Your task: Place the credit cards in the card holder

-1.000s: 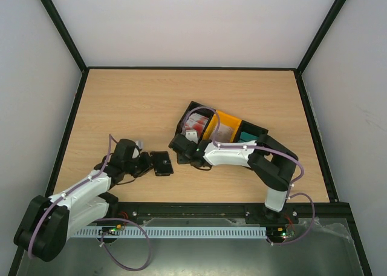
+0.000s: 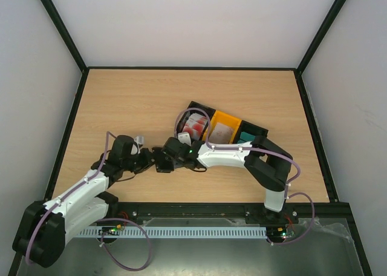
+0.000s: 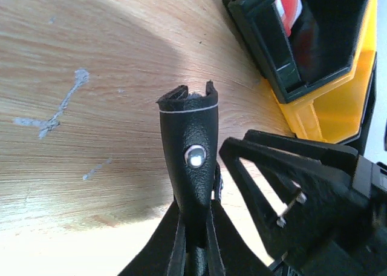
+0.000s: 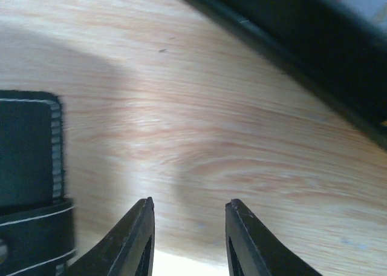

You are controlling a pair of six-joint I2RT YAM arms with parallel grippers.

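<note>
The black leather card holder [image 3: 190, 131] is held on edge by my left gripper, which is shut on its lower end. A silver snap stud shows on its strap. In the right wrist view, the holder [image 4: 27, 161] stands at the left edge, apart from the fingers. My right gripper is open over bare wood, nothing between its fingers. Seen from the left wrist, it comes in from the right, close beside the holder. Red-and-white cards [image 2: 193, 126] lie in the organizer's left black compartment. Whether any card is inside the holder cannot be seen.
The organizer's black left section [image 3: 263, 40] stands just beyond the right gripper. Its yellow middle section [image 2: 227, 120] holds a pale item, and a teal item [image 2: 247, 137] lies in the right black section. Left and back of the table are clear.
From a spot right of the card holder, my right gripper has moved left and now partly covers it from above. Its wrist has also turned a little. The left arm has lifted the holder a little and moved it slightly to the right.
</note>
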